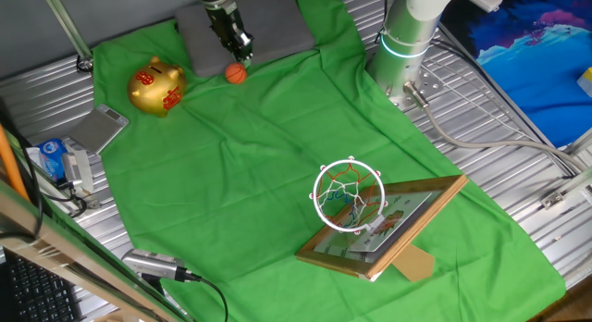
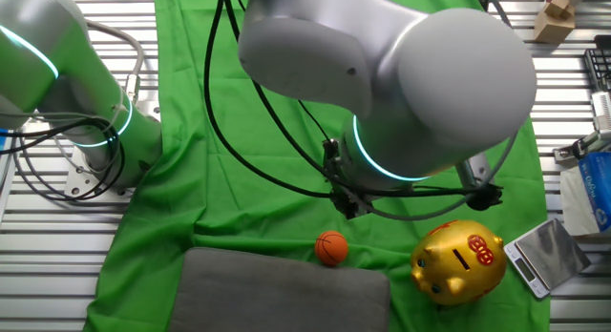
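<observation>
A small orange basketball [image 1: 236, 73] rests on the green cloth at the front edge of the grey pad; the other view shows the ball [image 2: 331, 247] clear of the arm's body. The dark gripper [image 1: 242, 55] points down right by the ball, its tips at or just above the ball's upper side. Whether they touch it, and how far apart the fingers are, I cannot tell. In the second exterior view the arm hides most of the gripper. A white hoop with a net [image 1: 349, 194] is fixed to a wooden-framed board [image 1: 407, 220] propped up on the cloth.
A golden piggy bank [image 1: 156, 87] stands near the ball, with a small scale [image 1: 99, 130] beyond it. The grey pad [image 1: 277, 30] lies behind the gripper. The green cloth [image 1: 222, 183] is bare between ball and hoop. A camera [image 1: 159, 266] sits at the near edge.
</observation>
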